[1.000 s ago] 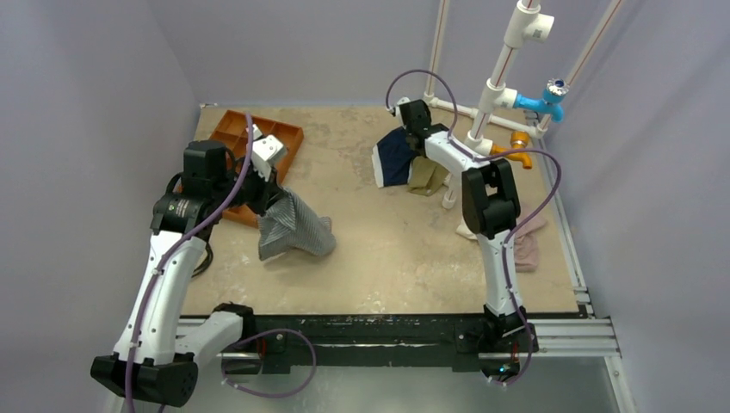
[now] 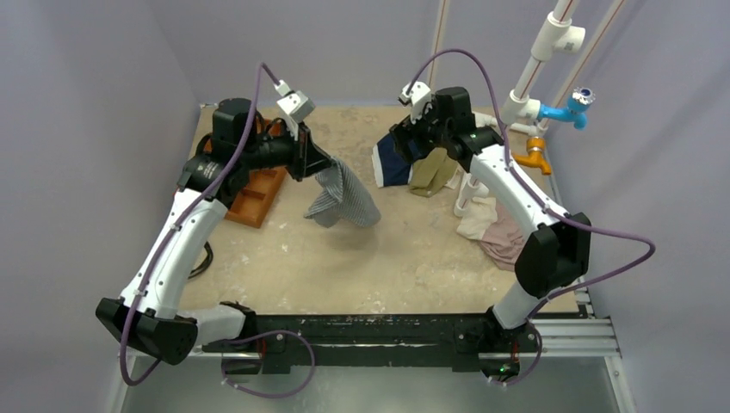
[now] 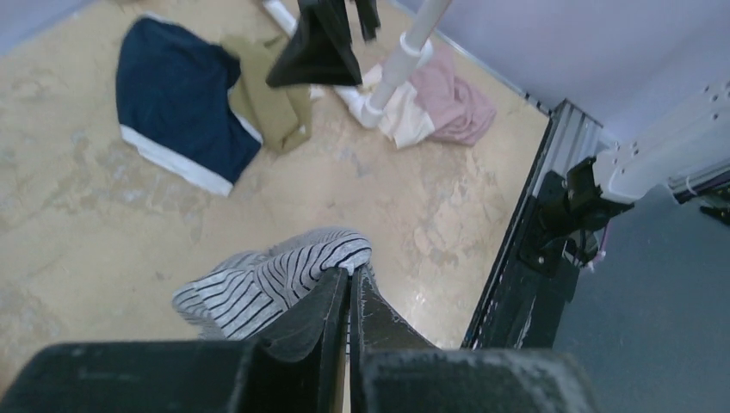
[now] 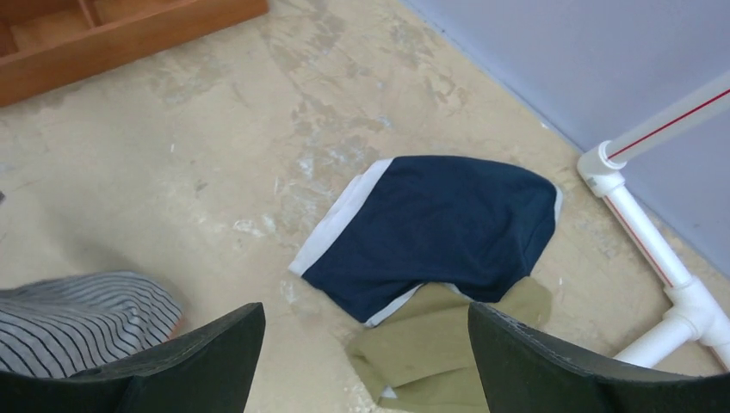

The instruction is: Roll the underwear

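Note:
A grey-and-white striped piece of underwear (image 2: 344, 198) hangs from my left gripper (image 2: 325, 163), bunched at its top and draping above the table. In the left wrist view the striped cloth (image 3: 297, 280) shows at the tips of my left gripper, which is shut on it. Above the back of the table, over the navy and olive clothes, my right gripper (image 2: 398, 142) is open. Nothing lies between its fingers in the right wrist view, where part of the striped cloth (image 4: 95, 318) shows at lower left.
Navy cloth (image 4: 439, 224) with a white band partly overlaps olive cloth (image 4: 430, 344). Cream and pink cloths (image 2: 504, 237) lie at the right, by the white pipe stand (image 2: 521, 95). A brown compartment tray (image 2: 254, 202) sits at left. The table's (image 2: 387, 275) front middle is clear.
My left gripper has carried the striped underwear rightward and somewhat toward the back. The right arm's elbow has swung right, while its gripper stays over the navy cloth. The pipe stand has shifted right.

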